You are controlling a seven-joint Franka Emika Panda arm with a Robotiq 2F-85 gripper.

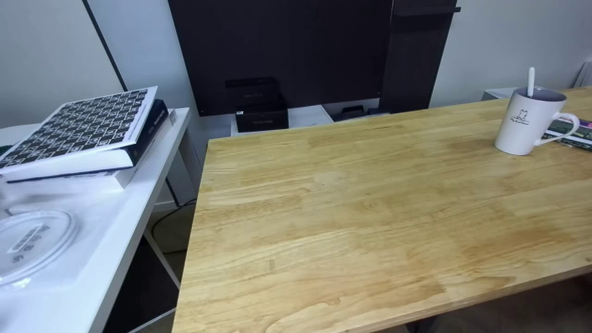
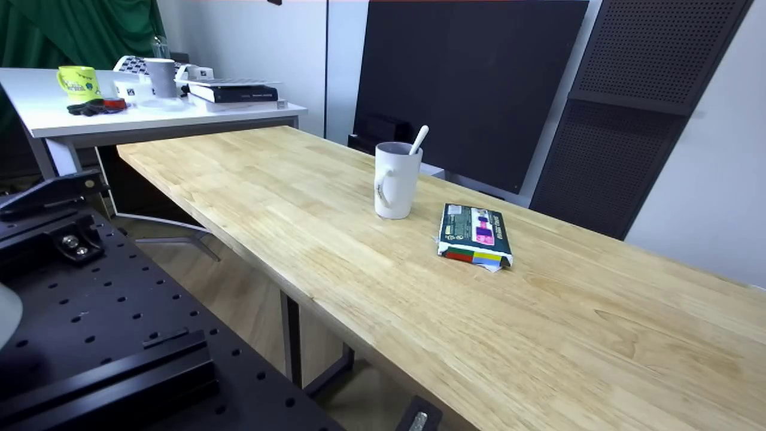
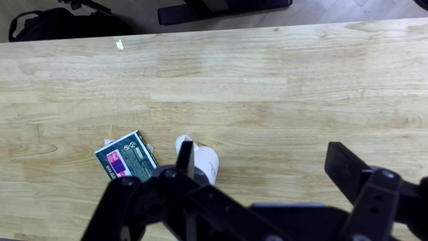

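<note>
On the wooden table stands an upright white mug with a grey inside and a small drawing on its side. A white stick, perhaps a spoon handle, leans out of its top. Seen from above in the wrist view, the mug is partly covered by one finger of my gripper. The fingers are wide open over the table, with bare wood showing between the fingertips. Next to the mug lies a flat dark green packet with a pink picture; the gripper hides one corner of this packet from above.
Most of the wooden table is bare. A separate white table holds stacked books; a yellow mug and a grey cup stand there too. A black perforated platform sits across a gap from the wooden table.
</note>
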